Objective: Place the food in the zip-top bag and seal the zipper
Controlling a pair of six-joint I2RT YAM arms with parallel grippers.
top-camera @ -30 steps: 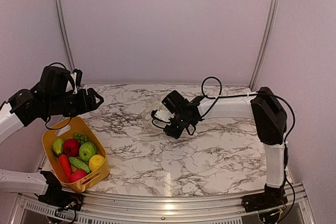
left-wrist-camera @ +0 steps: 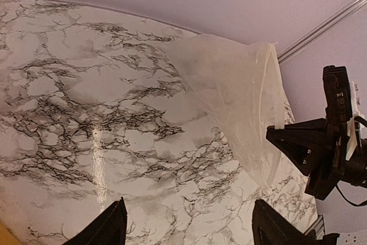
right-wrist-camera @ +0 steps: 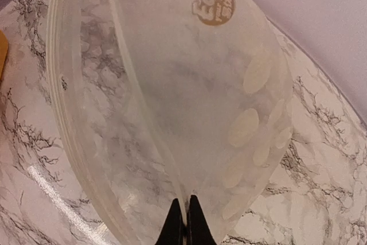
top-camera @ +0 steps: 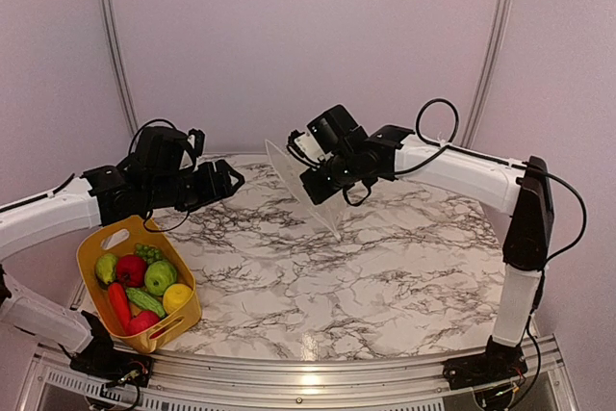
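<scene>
A see-through zip top bag with pale dots hangs from my right gripper, which is shut on one side of its mouth. In the right wrist view the two zipper edges stand apart over much of the mouth, and the bag shows a printed logo. My left gripper is open and empty, left of the bag in the top view. Play food fills a yellow basket at the front left, including a green apple, a red apple and a yellow lemon.
The marble-patterned table is clear in front of and beside the bag. Pale walls close off the back and both sides. A metal rail runs along the front edge.
My right gripper has lifted the bag up off the table. The bag's mouth has spread. My left gripper has moved right, away from the basket.
</scene>
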